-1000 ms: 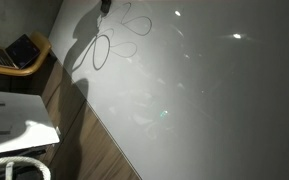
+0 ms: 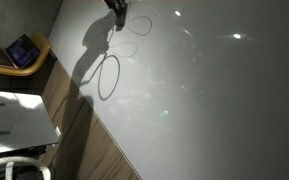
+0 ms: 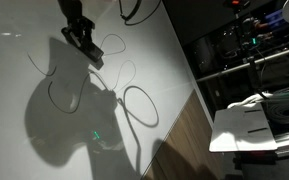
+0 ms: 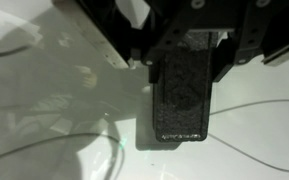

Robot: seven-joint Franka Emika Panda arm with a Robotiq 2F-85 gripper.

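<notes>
My gripper is shut on a dark block [image 4: 182, 100] with a fuzzy black face, which sticks out past the fingers in the wrist view. In exterior view 2 the gripper [image 3: 82, 36] and block [image 3: 93, 56] are over the pale, glossy surface [image 3: 14, 110]. Exterior view 1 shows the gripper [image 2: 117, 6] at the top edge. Thin dark curves [image 4: 254, 145] run on both sides of the block. Whether the block touches the surface I cannot tell.
A thin dark ring [image 2: 108, 77] shows below the gripper; line, cable or shadow, I cannot tell. The laptop [image 2: 23, 52] rests on a chair [image 2: 36, 66] beyond the surface's edge. A white table [image 2: 24, 120] stands lower left. Most of the surface is bare.
My gripper has come slightly right and down in exterior view 1. Its shadow has shifted too, and the dark ring now appears lower. The curve left of the ring no longer shows clearly.
</notes>
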